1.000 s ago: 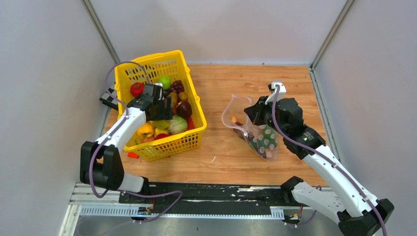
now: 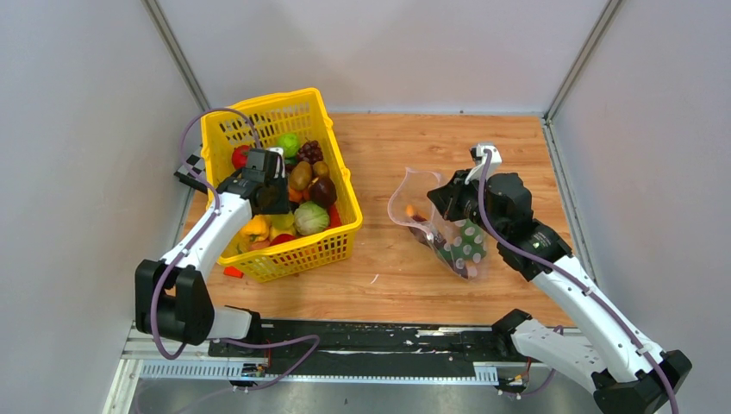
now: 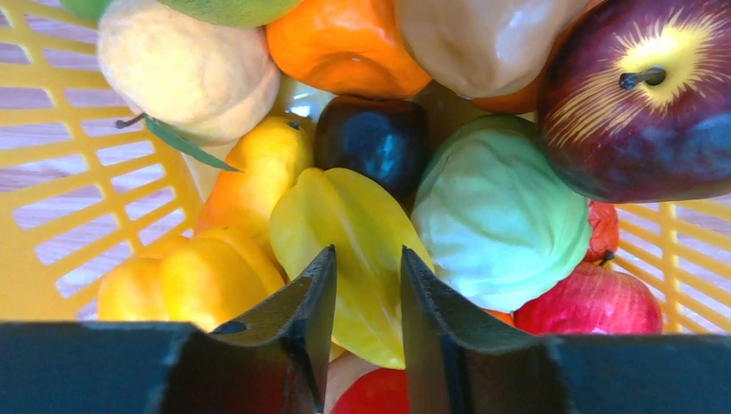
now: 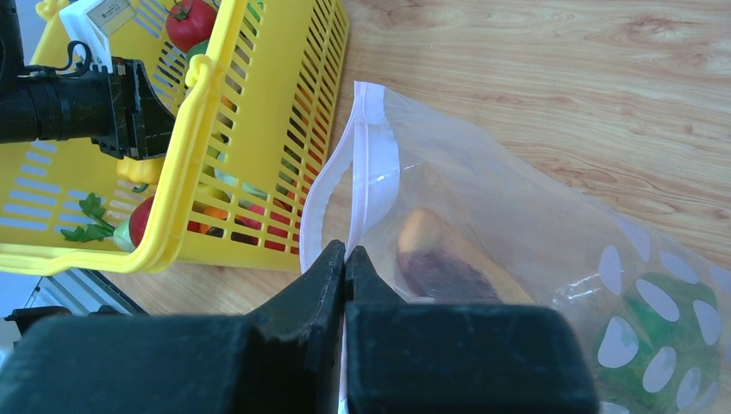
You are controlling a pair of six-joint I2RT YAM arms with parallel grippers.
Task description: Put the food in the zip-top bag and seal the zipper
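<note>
A clear zip top bag [image 4: 517,198] lies on the table with its mouth spread toward the basket; a brownish food piece [image 4: 444,259] shows inside. My right gripper is shut on the edge of the bag's mouth, the thin film running up from its fingertips. Over the yellow basket [image 2: 349,226], my left gripper has its fingers part open above a yellow star fruit [image 3: 345,226]. The fruit shows between and beyond the fingertips; whether they touch it I cannot tell. A pale green cabbage [image 3: 502,216] sits beside the star fruit.
Crowding the left gripper are a yellow pepper [image 3: 191,278], a dark eggplant [image 3: 642,103] and a red apple [image 3: 595,302]. The basket's walls surround these. Bare table [image 2: 379,276] separates basket and bag.
My left arm has shifted slightly left and toward the front within the basket, its gripper narrowing a little. The right arm and the bag look unmoved.
</note>
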